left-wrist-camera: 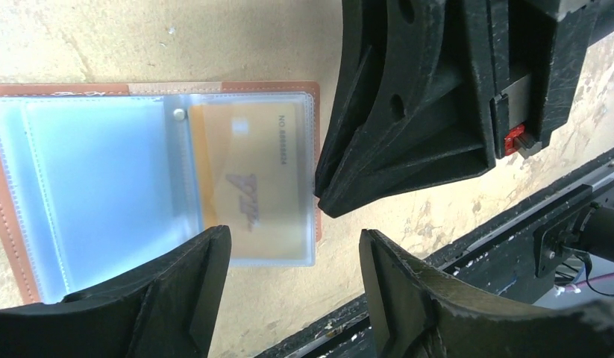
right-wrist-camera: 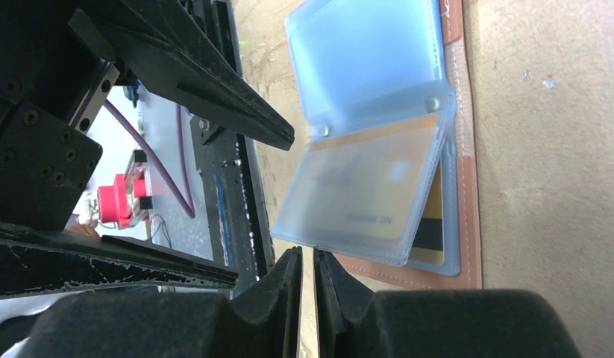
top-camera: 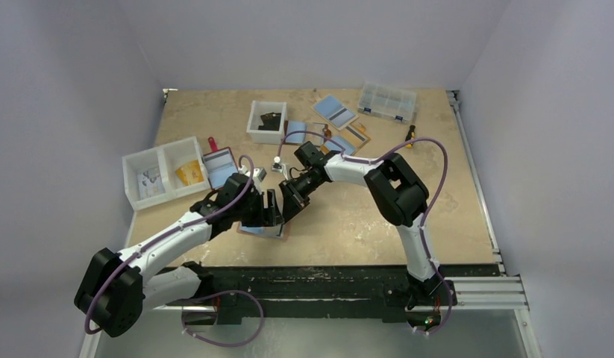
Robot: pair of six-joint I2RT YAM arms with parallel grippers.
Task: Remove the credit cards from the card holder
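An open card holder, blue plastic with a tan edge, lies on the table near its front edge; a clear sleeve (right-wrist-camera: 363, 186) with a yellowish card (right-wrist-camera: 430, 231) under it tilts up in the right wrist view. My left gripper hangs over it, fingers apart, with none of the holder visibly held. My right gripper is shut at the sleeve's raised edge; whether that edge is between its tips is hard to tell.
A divided white box (top-camera: 139, 198) is at left, a white bin (top-camera: 253, 119) at the back, with more holders (top-camera: 335, 110), a clear case (top-camera: 386, 103) and a yellow screwdriver (top-camera: 409, 137). The right side of the table is fairly clear.
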